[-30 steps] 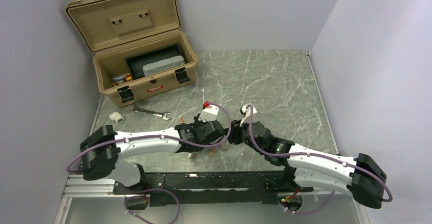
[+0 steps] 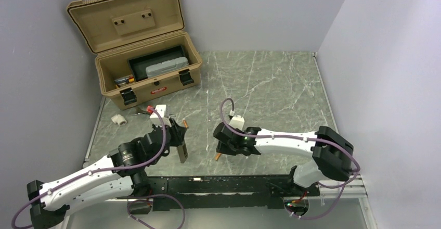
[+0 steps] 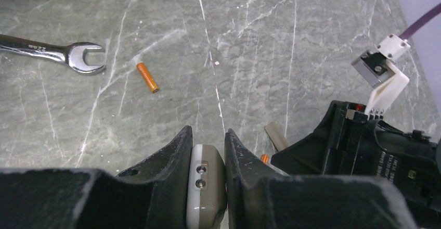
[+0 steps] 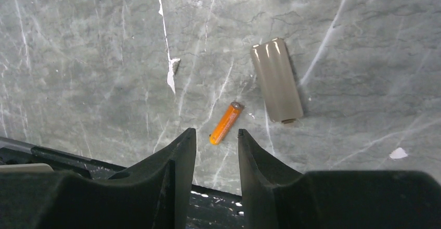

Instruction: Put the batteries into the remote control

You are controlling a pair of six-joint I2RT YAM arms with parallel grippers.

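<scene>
My left gripper is shut on the grey remote control (image 3: 205, 198), which hangs below it at the front left in the top view. An orange battery (image 3: 147, 77) lies on the table near the wrench. In the right wrist view a second orange battery (image 4: 226, 122) lies just beyond the fingers of my right gripper, which stands open with nothing between them, above the table. A flat grey piece (image 4: 276, 80), apparently the battery cover, lies right of that battery.
An open tan toolbox (image 2: 171, 80) stands at the back left. A wrench (image 3: 41, 51) and a white object (image 2: 118, 119) lie in front of it. The back right of the marble table (image 2: 275, 88) is clear.
My left gripper has moved left with the remote, away from my right gripper. The right arm has swung, its gripper moving left and down toward the battery at front centre.
</scene>
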